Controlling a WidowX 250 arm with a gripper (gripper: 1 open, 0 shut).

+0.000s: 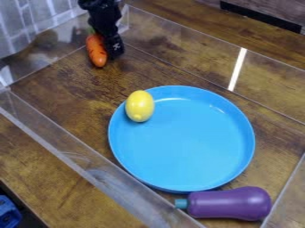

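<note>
My black gripper (103, 40) reaches down from the top edge at the upper left, open, with its fingers around and beside an orange carrot (96, 53) that lies on the wooden floor near the clear wall. A yellow egg-shaped object (139, 105) rests on the upper left of a blue plate (197, 147). A purple eggplant (229, 203) lies below the plate at the bottom right.
Clear plastic walls (71, 153) border the wooden work area on the left and front. A white strip (237, 69) runs down the clear wall at the upper right. The middle left and upper right floor are clear.
</note>
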